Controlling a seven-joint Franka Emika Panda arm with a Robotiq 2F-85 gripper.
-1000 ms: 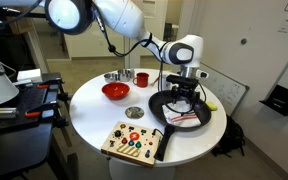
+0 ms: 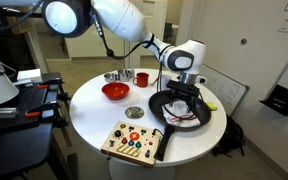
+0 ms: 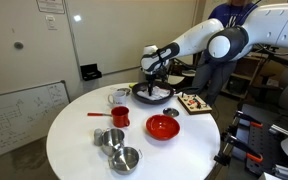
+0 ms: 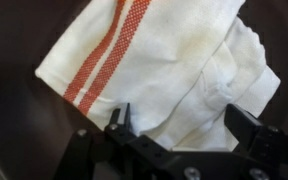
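A white cloth with red stripes (image 4: 154, 75) lies bunched inside a dark pan (image 4: 14, 110), filling much of the wrist view. In the first exterior view, the black pan (image 2: 158, 108) rests at the right side of the round white table, its handle toward the front. My gripper (image 2: 191, 97) points down into the pan, low over the cloth. Its dark fingers (image 4: 122, 118) stand apart and open, with folds of cloth below and between them. Whether the tips touch the cloth I cannot tell.
A red bowl (image 3: 163, 127), a red mug (image 3: 119, 116), metal pots (image 3: 125, 159) and a white mug (image 3: 118, 97) stand on the table. Near the front are a wooden knob board (image 2: 132, 142) and a round metal lid (image 2: 135, 112). Something yellow (image 2: 211, 105) lies behind the pan.
My arm has come down slightly, bringing the gripper lower into the pan. Other objects on the table have stayed in place.
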